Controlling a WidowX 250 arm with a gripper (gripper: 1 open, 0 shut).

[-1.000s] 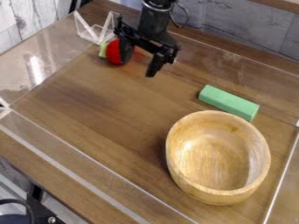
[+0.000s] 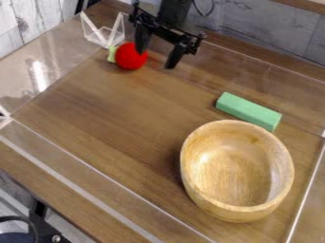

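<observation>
The black robot gripper [image 2: 155,46] hangs at the top centre, just above and right of a red round object [image 2: 129,57]; its fingers point down, and whether they are open or shut is hard to tell. The red object rests at the back left, beside a small light-green item partly hidden behind it. A green block [image 2: 249,111] lies at the right. A large wooden bowl [image 2: 237,199] sits at the front right.
A white wire-like stand [image 2: 105,30] stands at the back left. The middle and left of the wooden table [image 2: 114,123] are otherwise clear. A grey wall backs the table.
The gripper has risen and moved back slightly, uncovering more of the red object. The block and bowl have not moved.
</observation>
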